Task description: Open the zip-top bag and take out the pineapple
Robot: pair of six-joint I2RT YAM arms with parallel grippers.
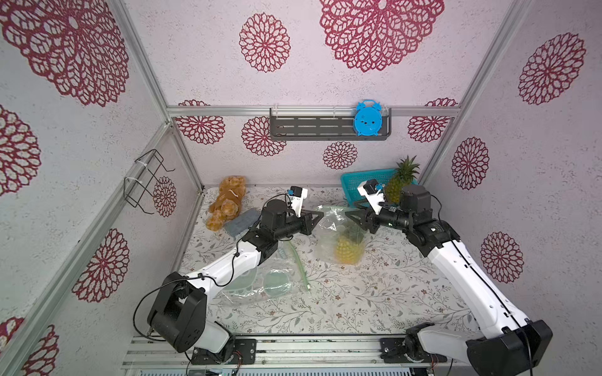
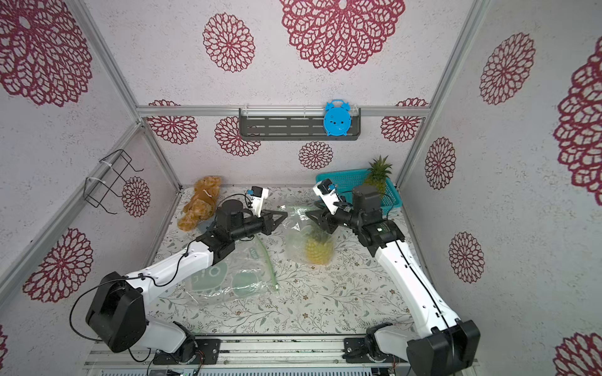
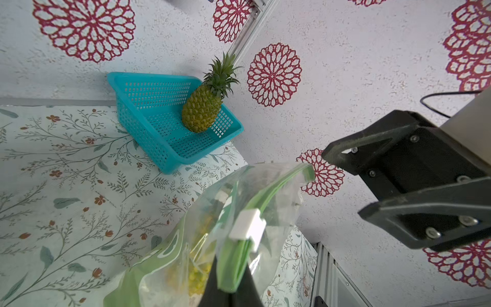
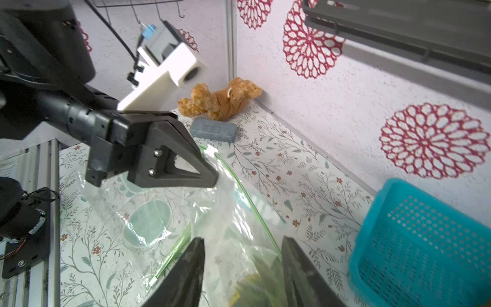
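The clear zip top bag [image 1: 326, 241] with a green seal hangs mid-table, its white slider [image 3: 248, 226] visible in the left wrist view. Inside it is a yellow pineapple [image 1: 348, 249], blurred by the plastic; its leaves point up toward the mouth. My left gripper is shut on the bag's sealed edge at the bag's left side. At the upper right of the bag, my right gripper is open, and its fingers [image 4: 190, 271] straddle the bag's top in the right wrist view. The exact contact there cannot be told.
Another pineapple [image 1: 401, 178] stands in a teal basket [image 1: 363, 178] at the back right. A flat clear bag [image 1: 266, 285] lies front left. A brown plush toy [image 1: 225, 203] and a grey block [image 1: 241, 222] lie at back left. The front right table is clear.
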